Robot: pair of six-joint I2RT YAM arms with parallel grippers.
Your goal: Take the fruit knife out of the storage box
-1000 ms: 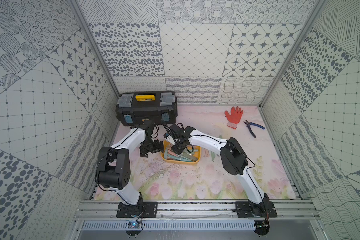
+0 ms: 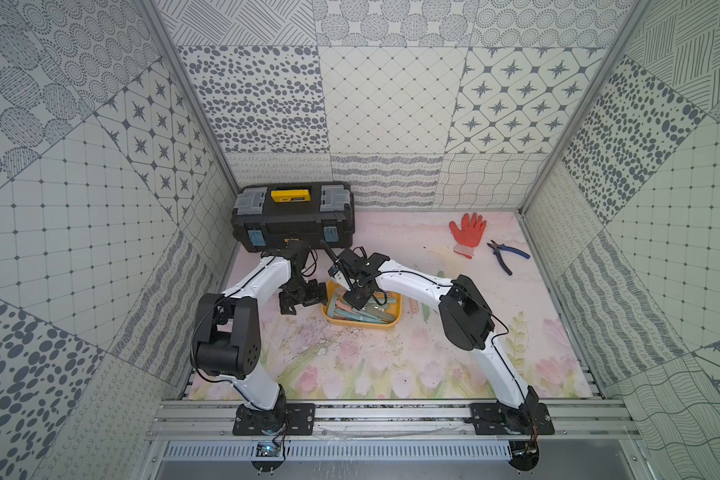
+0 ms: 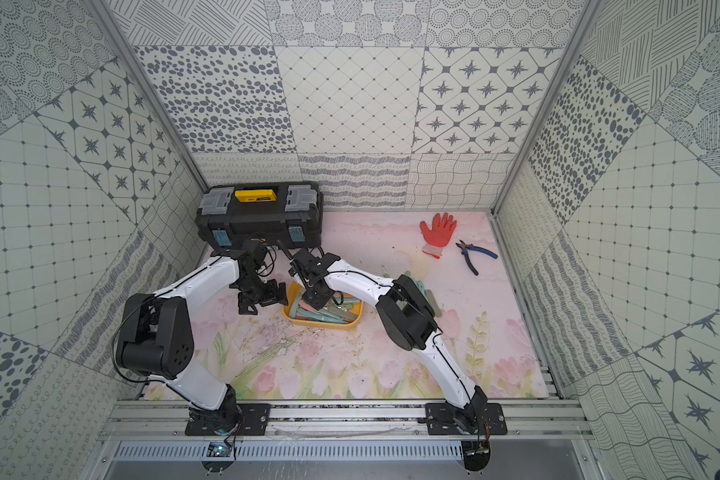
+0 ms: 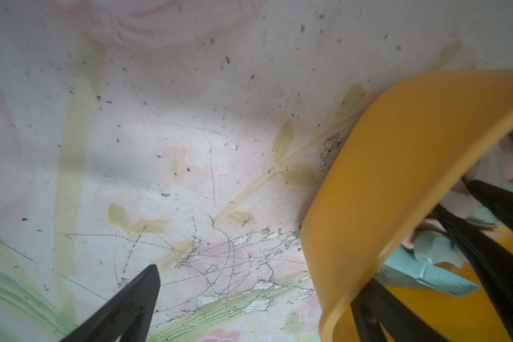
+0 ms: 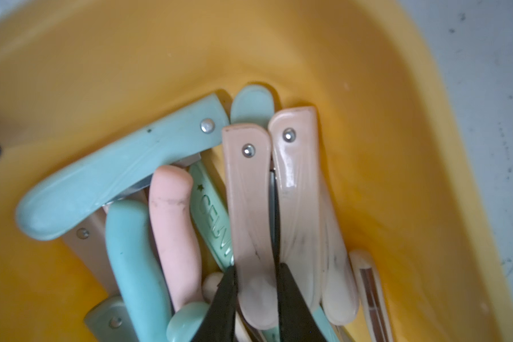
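Observation:
A yellow storage box (image 2: 360, 324) holds several folded fruit knives in pink, cream and mint. In the right wrist view my right gripper is down in the box, its fingertips at either side of the lower end of a pale pink knife (image 5: 249, 211), beside another pink one; whether they grip it is unclear. My left gripper stands open at the box's left side, with the yellow wall (image 4: 370, 171) between its fingers.
A black toolbox (image 2: 292, 216) stands at the back left. A red glove (image 2: 467, 232) and pliers (image 2: 506, 256) lie at the back right. More knives lie on the table just right of the box, partly under my right arm. The front of the table is clear.

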